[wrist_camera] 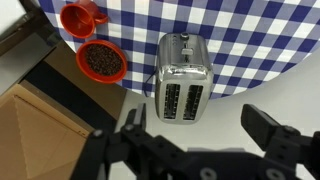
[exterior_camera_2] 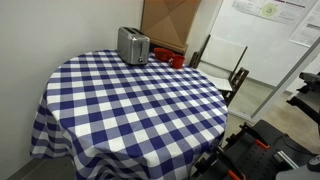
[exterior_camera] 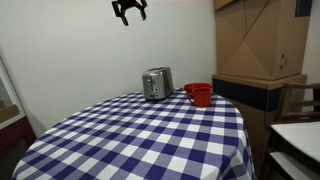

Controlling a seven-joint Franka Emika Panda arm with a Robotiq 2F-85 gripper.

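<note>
My gripper [exterior_camera: 133,20] hangs high above the table in exterior view 1, its fingers wide apart and nothing between them. Below it in the wrist view is a silver two-slot toaster [wrist_camera: 182,82], its slots visible from above and empty-looking. A red cup [wrist_camera: 82,17] and a red bowl [wrist_camera: 101,61] filled with small dark brown pieces sit beside the toaster. In exterior view 2 the toaster [exterior_camera_2: 133,46] stands at the table's far side, with the red cup [exterior_camera_2: 177,61] to its right.
A blue-and-white checked cloth [exterior_camera_2: 130,105] covers the round table, and most of its surface is clear. Cardboard boxes [exterior_camera: 262,40] stand behind the table. A white wall [exterior_camera: 85,50] rises behind the toaster. Chairs [exterior_camera_2: 222,60] are to the right.
</note>
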